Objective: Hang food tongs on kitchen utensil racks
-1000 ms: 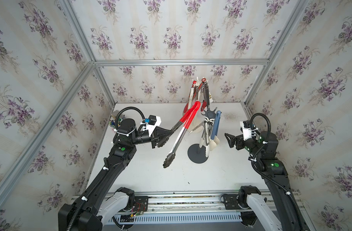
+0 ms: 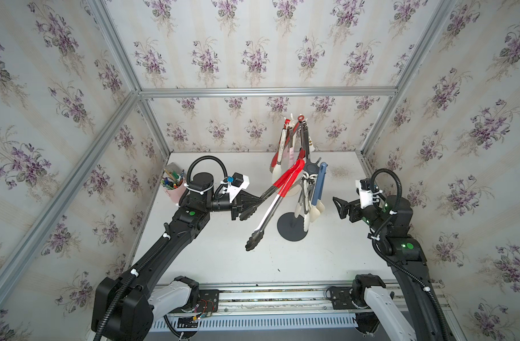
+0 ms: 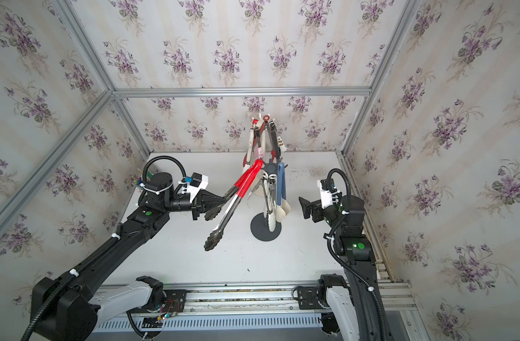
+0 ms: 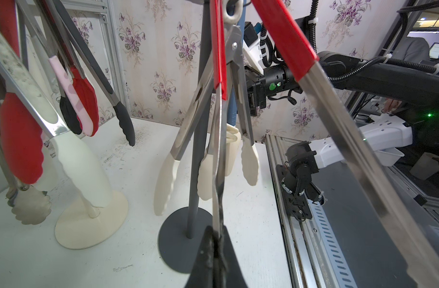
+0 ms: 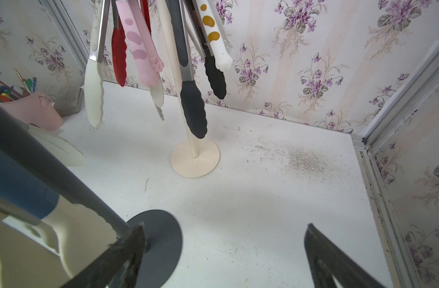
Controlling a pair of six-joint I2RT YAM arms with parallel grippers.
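Note:
My left gripper [image 2: 249, 205] is shut on one arm of red-handled tongs [image 2: 285, 182]; their other arm [image 3: 220, 230] angles down toward the front. The red top reaches the upper part of the dark grey rack [image 3: 269, 168], whose hub is partly hidden, so I cannot tell whether it rests on a hook. Cream and blue tongs [image 2: 318, 187] hang on that rack above its round base [image 2: 292, 233]. My right gripper [image 2: 345, 207] stands open, right of the rack, with nothing between its fingers.
A cream rack [image 5: 194, 163] full of hanging tongs stands behind the dark one. A pink pot [image 5: 32, 111] of pens is at the back left. The table [image 2: 334, 255] is clear at the front and right.
My left gripper has moved right with the red-handled tongs, carrying their red top onto the dark rack's upper part. The right arm has stayed almost still.

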